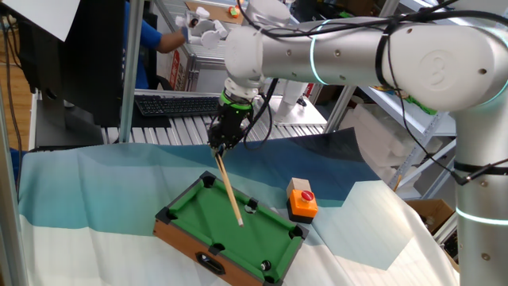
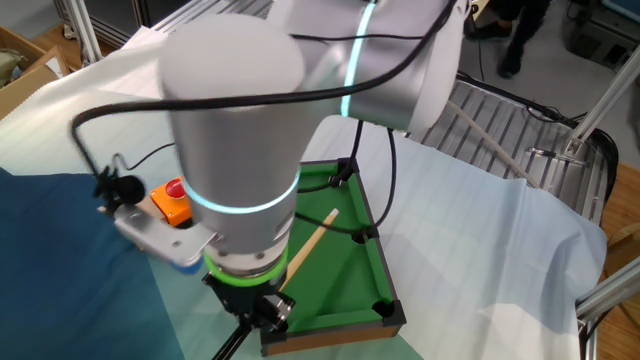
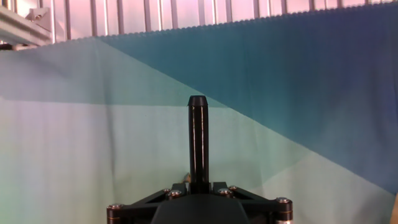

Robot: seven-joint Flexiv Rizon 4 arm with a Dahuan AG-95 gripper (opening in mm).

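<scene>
My gripper (image 1: pixel 220 148) is shut on a cue stick (image 1: pixel 230 191), which slants down over the miniature pool table (image 1: pixel 196 213). The cue's pale tip end lies above the green cloth; whether it touches cannot be told. In the wrist view the cue's black butt (image 3: pixel 198 140) sticks out from between the fingers. Exterior view 2 shows the gripper (image 2: pixel 264 312) beside the table's short end, and the wooden shaft (image 2: pixel 312 248) reaching over the cloth. A dark ball (image 1: pixel 266 264) with a light spot rests near one end of the pool table.
An orange box with a red button (image 1: pixel 302 204) stands close beside the pool table, a light wooden block (image 1: pixel 298 185) behind it. A keyboard (image 1: pixel 178 105) and a monitor lie beyond the cloth-covered worktop (image 1: pixel 103 171). Cables hang from my arm.
</scene>
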